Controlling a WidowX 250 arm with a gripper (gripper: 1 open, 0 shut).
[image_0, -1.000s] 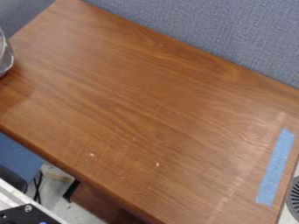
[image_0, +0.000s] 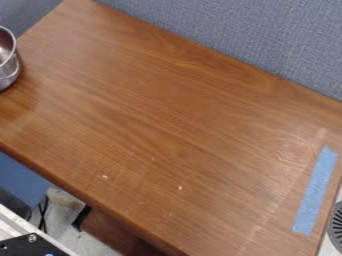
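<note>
A wooden desk (image_0: 160, 120) fills most of the camera view. A shiny metal pot (image_0: 7, 62) is cut off by the left edge, on the desk's left side. Part of a robot's white and black body (image_0: 24, 243) shows in the bottom-left corner. No gripper fingers can be made out.
A grey fabric partition (image_0: 241, 40) runs along the back. A blue tape strip (image_0: 314, 190) lies at the right, beside a round slotted metal object (image_0: 335, 226) at the edge. The middle of the desk is clear. Cables hang below the front edge.
Over the last second the metal pot has moved slightly rightward into view at the left edge. Between about a second ago and now little visibly differs.
</note>
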